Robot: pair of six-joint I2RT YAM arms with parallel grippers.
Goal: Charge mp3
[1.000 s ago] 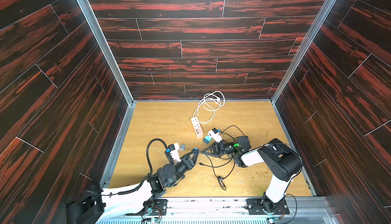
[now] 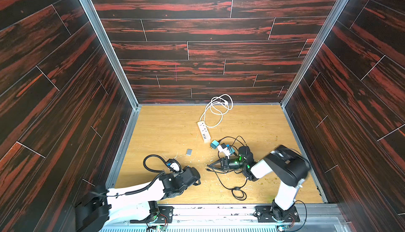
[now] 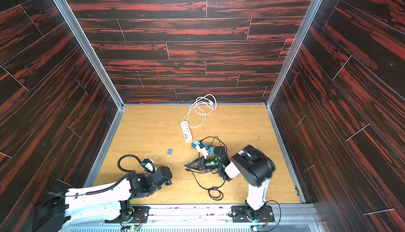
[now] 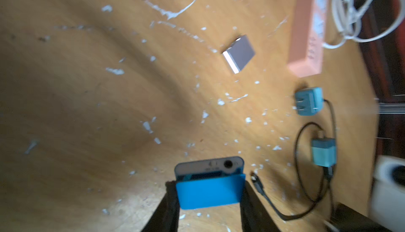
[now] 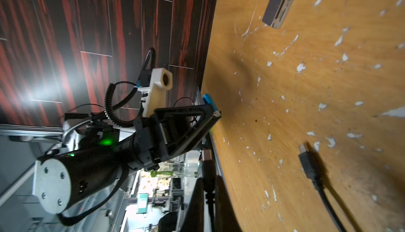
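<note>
In the left wrist view, my left gripper is shut on the small blue mp3 player (image 4: 210, 193), whose silver end with a round hole faces outward. The right wrist view shows the player's blue edge (image 5: 209, 102) at the left fingertips. A black cable plug (image 5: 207, 169) with a metal tip stands between the fingers of my right gripper, pointing away from them. It is apart from the player. Another black plug (image 5: 310, 165) lies on the table. From above, the right gripper (image 2: 208, 166) is low over the table; the left one's tips are hidden.
The white power strip (image 2: 203, 131) lies behind the grippers with its cord coiled. Blue charger blocks (image 4: 309, 101) and black cables are near the right arm. A small grey box (image 2: 189, 151) sits left of centre. The table's back left is clear.
My left gripper has drawn back from the right one, toward the front, and turned, so the player no longer shows from top left. The right arm has shifted slightly; its hanging cable has moved too.
</note>
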